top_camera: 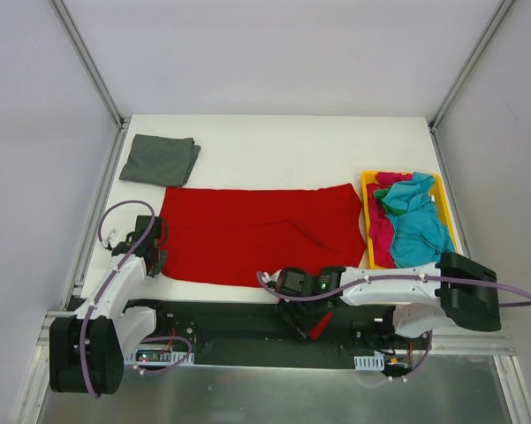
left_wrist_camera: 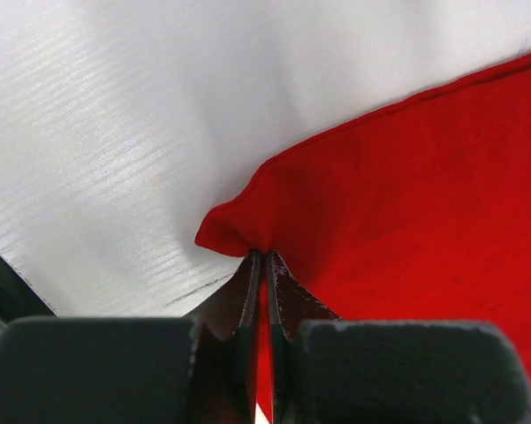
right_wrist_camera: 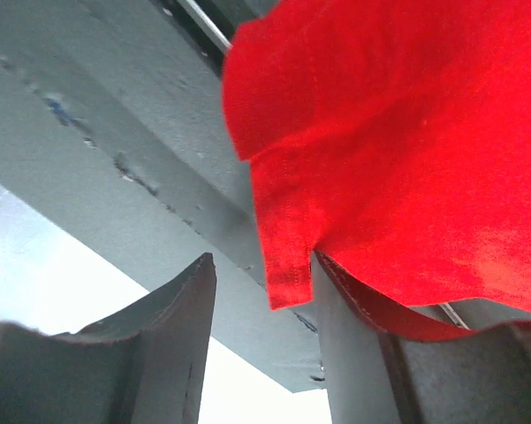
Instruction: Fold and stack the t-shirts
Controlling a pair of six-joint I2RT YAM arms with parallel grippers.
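Observation:
A red t-shirt [top_camera: 247, 238] lies spread over the front half of the white table, one sleeve hanging past the front edge. At its front left corner my left gripper is shut, with a bit of red cloth [left_wrist_camera: 225, 231] at its tips. Over the hanging sleeve [right_wrist_camera: 287, 221] is my right gripper, its fingers apart. One finger [right_wrist_camera: 336, 309] touches or overlaps the sleeve's end; the other finger is off to the side of the cloth. A folded dark grey shirt [top_camera: 159, 160] rests at the back left of the table.
A yellow bin [top_camera: 368, 181] at the table's right holds crumpled teal and magenta cloth [top_camera: 415, 221]. The back middle of the white table [top_camera: 292, 150] is bare. Dark rails [top_camera: 238, 331] run along the front edge.

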